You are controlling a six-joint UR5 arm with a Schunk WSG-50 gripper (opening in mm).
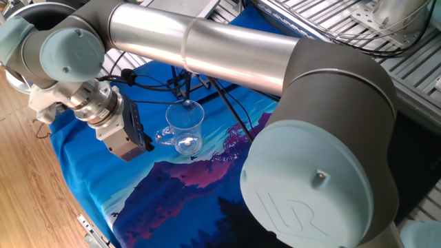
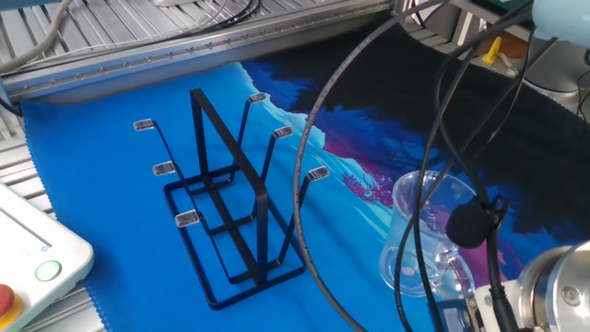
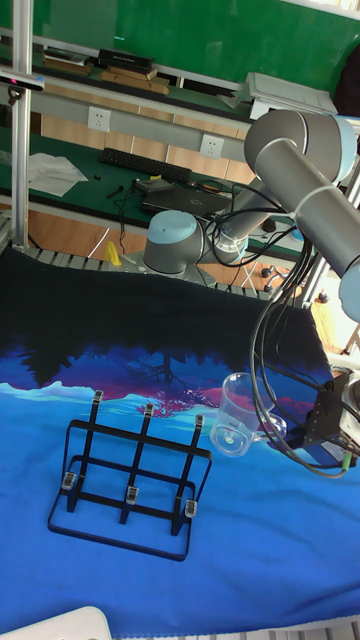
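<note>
A clear glass cup [image 1: 185, 128] stands upright on the printed blue cloth. Its handle [image 1: 164, 136] points toward my gripper [image 1: 149, 143], whose tip is close beside it. Whether they touch cannot be told. In the third exterior view, the gripper [image 3: 343, 439] is at the right edge, with the cup [image 3: 236, 414] to its left. Cables cross in front of the cup [image 2: 426, 231] in the second exterior view. My fingers are too small and too covered to show how the fingers stand.
A black wire rack [image 2: 230, 152] with several clear-tipped prongs stands empty on the cloth, apart from the cup [image 3: 229, 427]. Loose black cables [image 3: 264, 352] hang from the arm close to the cup. A white box with a red button [image 2: 7, 300] sits at the cloth's edge.
</note>
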